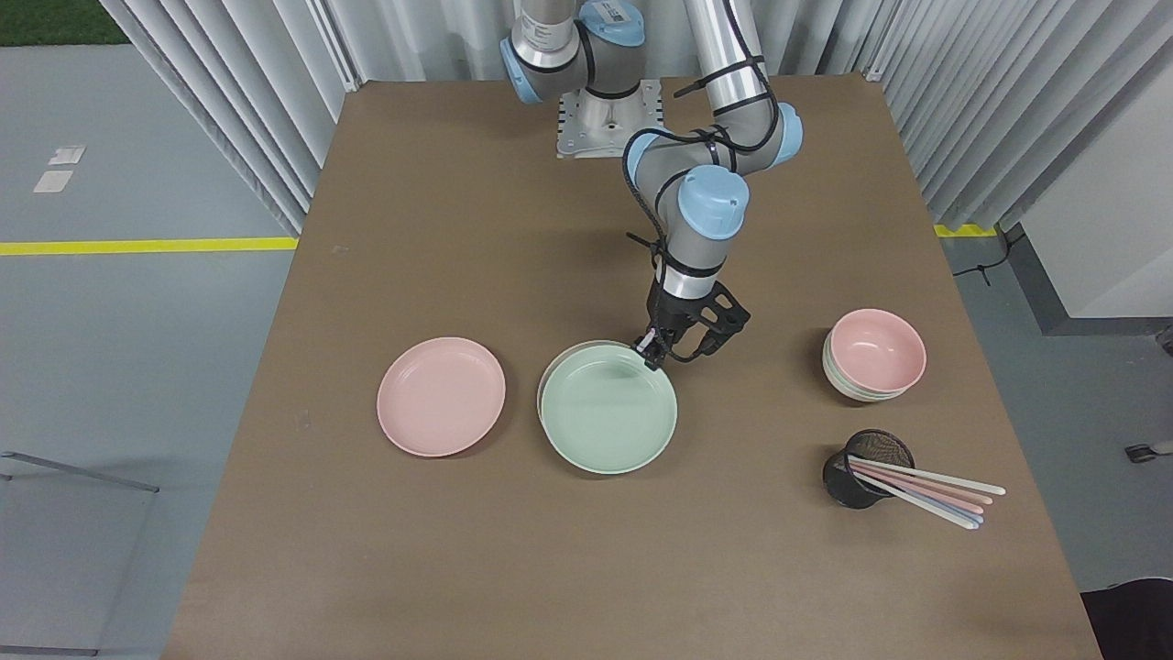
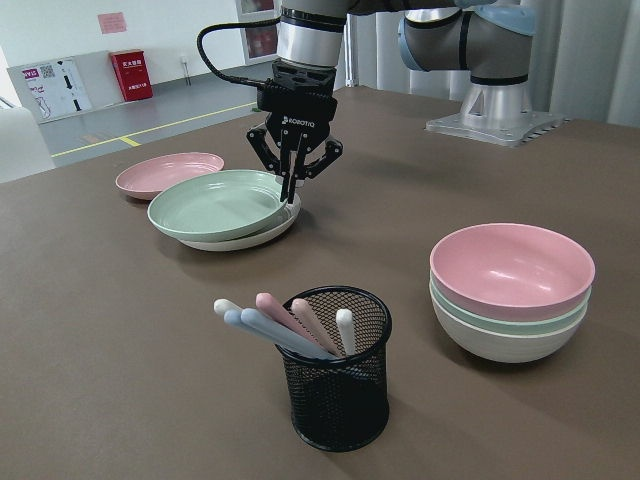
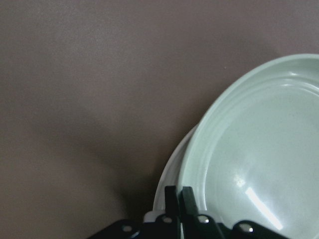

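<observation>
A mint green plate [image 1: 610, 412] sits over a cream plate [image 2: 270, 232], covering most of it. My black gripper is shut on the mint plate's rim at its back edge, as seen in the front view; in the wrist view the fingertips meet at that rim, with the cream plate's edge just beneath.
A pink plate [image 1: 440, 396] lies left of the stack. To the right are stacked bowls [image 1: 876, 350], pink on top, and a black mesh cup [image 2: 338, 395] holding several pastel chopsticks. The near part of the table [image 1: 594, 572] is clear.
</observation>
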